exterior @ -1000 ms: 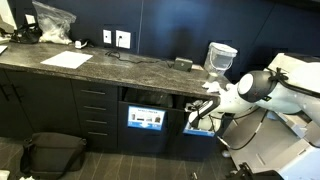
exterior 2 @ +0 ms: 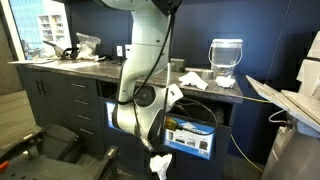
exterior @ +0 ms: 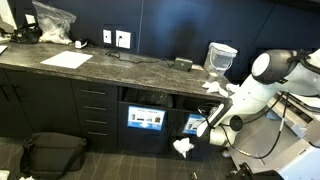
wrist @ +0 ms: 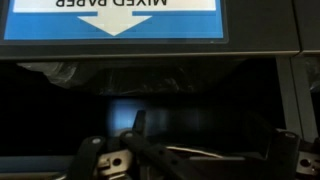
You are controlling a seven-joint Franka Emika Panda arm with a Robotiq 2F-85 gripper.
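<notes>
In the wrist view my gripper stands open, with nothing clearly held between its dark fingers, facing the dark opening of a bin [wrist: 190,105]. The blue label [wrist: 115,20], upside down there, reads MIXED PAPER. A crumpled white piece [exterior: 183,146] shows low in front of the cabinet, below the arm's white wrist [exterior: 207,130]. Exterior view 2 has this white piece [exterior 2: 160,167] near the floor, apart from the arm; whether it is falling or lying there I cannot tell. The arm partly covers the right-hand bin label [exterior 2: 190,138].
Another blue-labelled bin [exterior: 145,117] sits to the left. Overhead runs the dark countertop [exterior: 140,72], bearing a white bucket [exterior: 220,57], crumpled white pieces [exterior: 213,87] and a paper sheet [exterior: 67,59]. A black bag [exterior: 53,153] rests on the floor.
The arm's wrist has shifted slightly outward from the bins. The crumpled white piece low in front of the cabinet was absent there about a second ago.
</notes>
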